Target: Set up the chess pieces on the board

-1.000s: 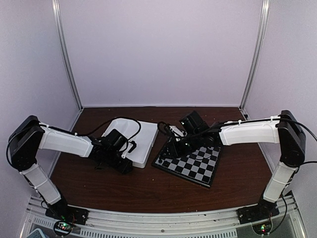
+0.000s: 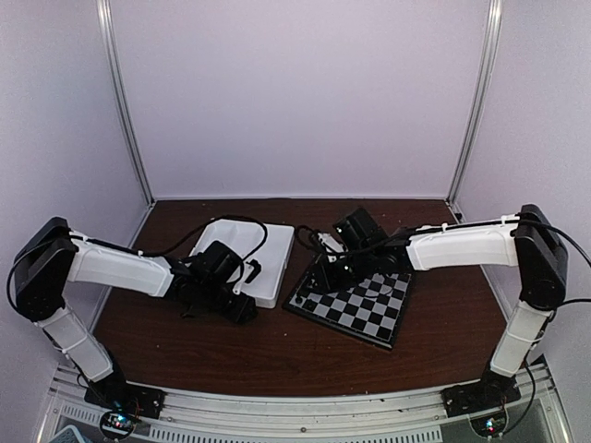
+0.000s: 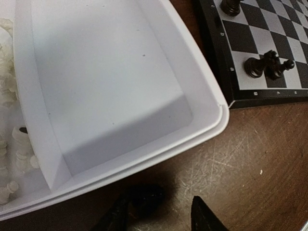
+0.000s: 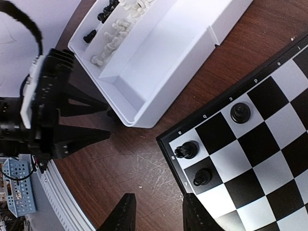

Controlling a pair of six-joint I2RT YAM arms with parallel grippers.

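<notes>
The chessboard (image 2: 360,309) bears three dark pieces along its left end: a piece (image 4: 240,112) on a light square, another (image 4: 186,149) at the corner, and a third (image 4: 202,176) beside it. My right gripper hangs over the board's left end, fingers apart with nothing visible between them. My left gripper is low by the tray's near edge, open, above a dark piece or shape (image 3: 147,195) on the wood that I cannot identify.
The white tray (image 3: 120,77) lies left of the board, holding white pieces (image 3: 7,62) and dark pieces (image 4: 89,36) in its side compartment. Bare table shows in front of both.
The left arm has shifted slightly.
</notes>
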